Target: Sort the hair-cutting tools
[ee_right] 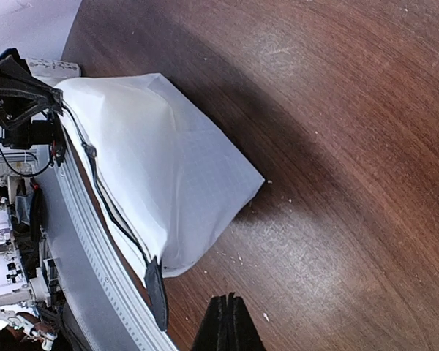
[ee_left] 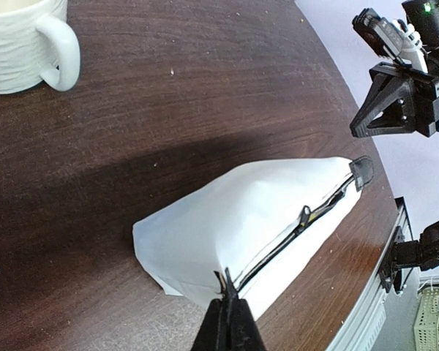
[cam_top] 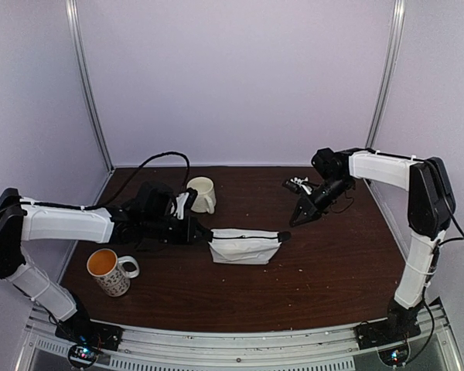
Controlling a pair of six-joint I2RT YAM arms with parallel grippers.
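A white zippered pouch (cam_top: pixel 244 251) lies flat at the table's middle, its black zipper partly open from the pull near the middle towards the right, with a dark tab (ee_right: pixel 156 289) at the right end. My left gripper is shut at the pouch's left end, on the zipper end. My right gripper is shut with nothing showing between its fingers, raised just right of and behind the pouch, apart from it. No hair cutting tools are visible; the inside of the pouch is hidden.
A cream mug (cam_top: pixel 200 193) stands behind the pouch. A patterned mug with orange inside (cam_top: pixel 113 280) stands at the front left. The right part of the wooden table (cam_top: pixel 348 270) is clear.
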